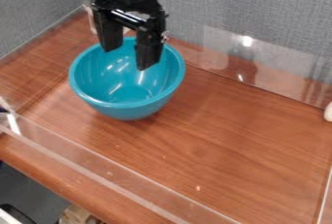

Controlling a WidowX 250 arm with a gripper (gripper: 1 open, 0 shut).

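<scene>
A turquoise bowl [127,92] sits on the wooden table toward the left. Directly over it is my black gripper [130,44], pointing down and open, its two fingers spread above the bowl's back half. The bowl looks empty where it is visible.
The wooden surface [240,150] is clear to the right of the bowl. Clear panels edge the table, with grey textured walls behind and to the left. A small white object [327,113] shows at the right edge.
</scene>
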